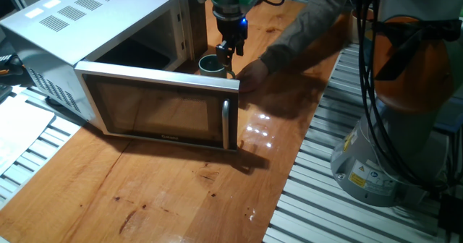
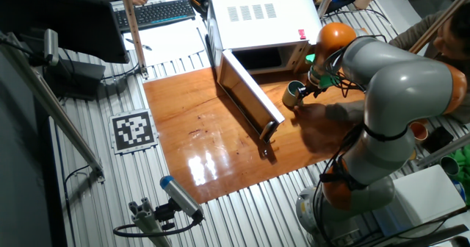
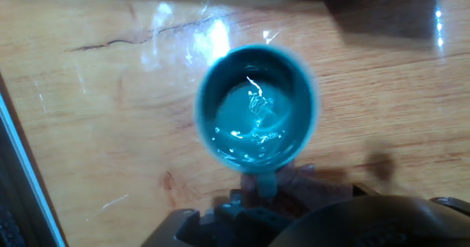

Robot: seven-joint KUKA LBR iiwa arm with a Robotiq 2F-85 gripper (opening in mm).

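A green mug (image 1: 212,64) is behind the open microwave door (image 1: 159,109), which covers its lower part in exterior view 1. In the wrist view I look down into the mug (image 3: 257,111); its inside is shiny and its handle (image 3: 266,184) points toward my gripper. A person's hand (image 1: 252,77) is close beside the mug, and its fingers show under the handle in the wrist view. My gripper (image 1: 230,55) is at the mug's handle side, pointing down. Whether its fingers are open or shut on the handle is not clear.
The silver microwave (image 2: 264,12) stands at the back of the wooden table (image 2: 191,144), its door swung out into the room in front. The person's sleeved arm (image 1: 307,30) reaches in next to my arm. The table's front part is clear.
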